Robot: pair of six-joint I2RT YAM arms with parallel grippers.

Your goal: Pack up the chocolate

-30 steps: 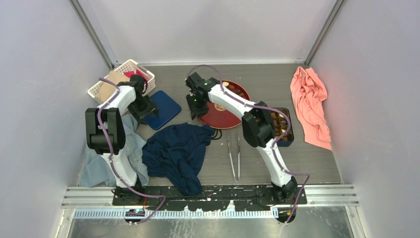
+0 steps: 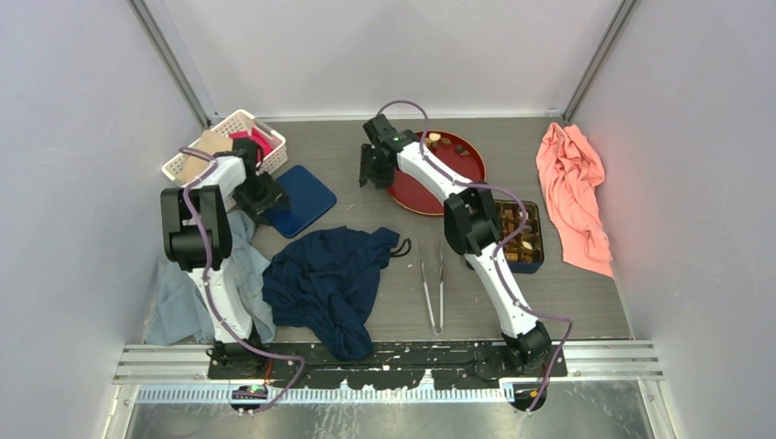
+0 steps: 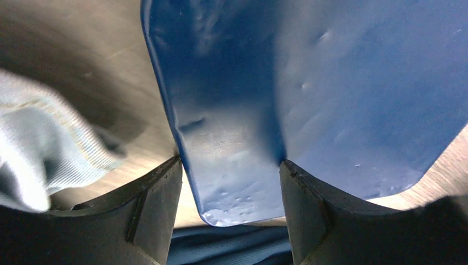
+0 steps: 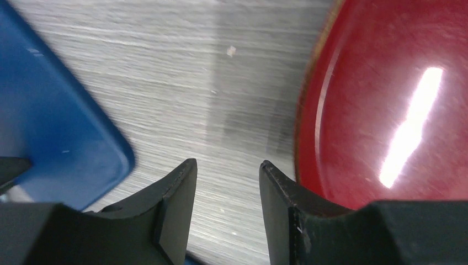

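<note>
A dark blue lid (image 2: pixel 302 199) lies between the basket and the plate. My left gripper is over one end of it, fingers apart, one at each side of a shaded strip; whether they touch is unclear. A red plate (image 2: pixel 428 187) holds several chocolates (image 2: pixel 435 139) at its far side. My right gripper stands open over bare table just left of the plate, nothing between its fingers. A compartmented box of chocolates (image 2: pixel 518 245) sits right of the plate, partly hidden by the right arm.
A white basket (image 2: pixel 273 155) with red and tan items is at back left. Navy cloth (image 2: pixel 325 288) and light denim (image 2: pixel 169 306) cover the front left. Tongs (image 2: pixel 441 306) lie at front centre; pink cloth (image 2: pixel 576 201) is at right.
The red plate has moved back and right, and my right gripper has moved the same way. My left arm has shifted slightly; the lid looks unmoved.
</note>
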